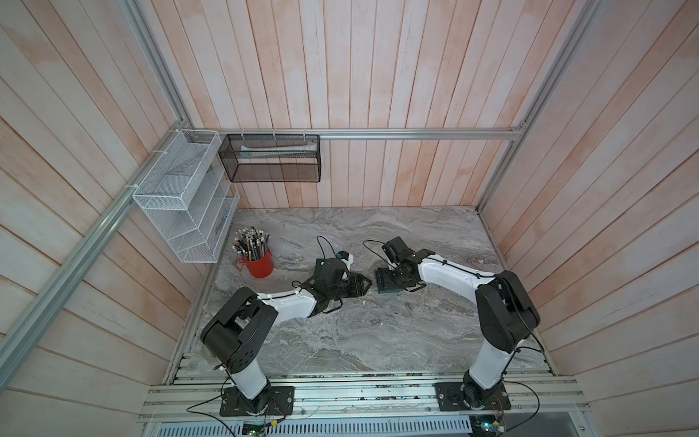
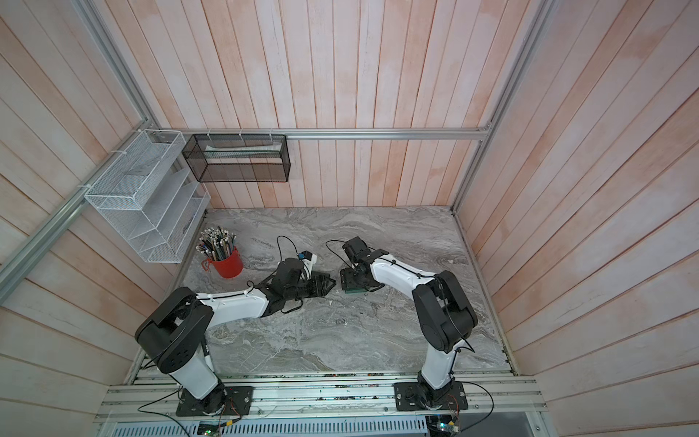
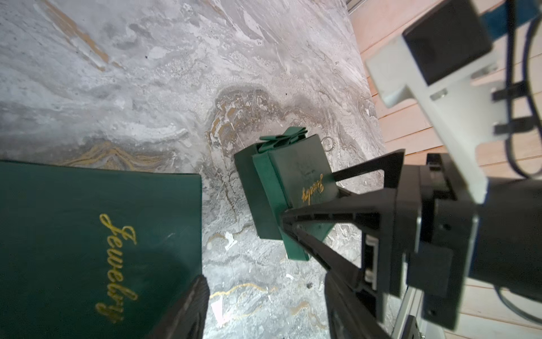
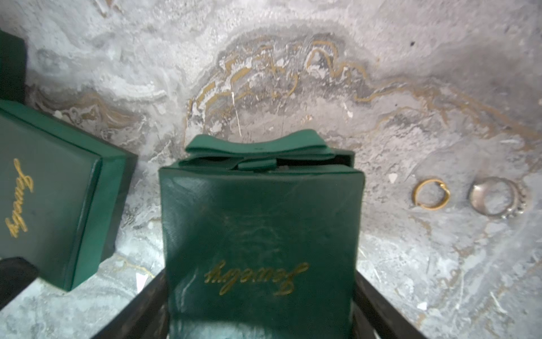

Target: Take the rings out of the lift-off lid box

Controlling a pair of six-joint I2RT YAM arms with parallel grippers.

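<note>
A green box marked Jewelry (image 4: 262,243), with a ribbon bow at its far edge, fills the middle of the right wrist view. My right gripper is open, its fingers at either side of this box. In the left wrist view the same box (image 3: 307,169) appears with one of those fingers alongside. Apart from it, my left gripper stands open, nothing between its fingers. On the table to the right of the box lie a gold ring (image 4: 430,193) and a silver ring (image 4: 496,196). The box's inside is hidden.
A second green Jewelry box (image 3: 101,248) lies beside my left gripper; another view shows a green box (image 4: 45,197) left of the central one. A red mug of pens and pencils stands at back left. The table front is clear.
</note>
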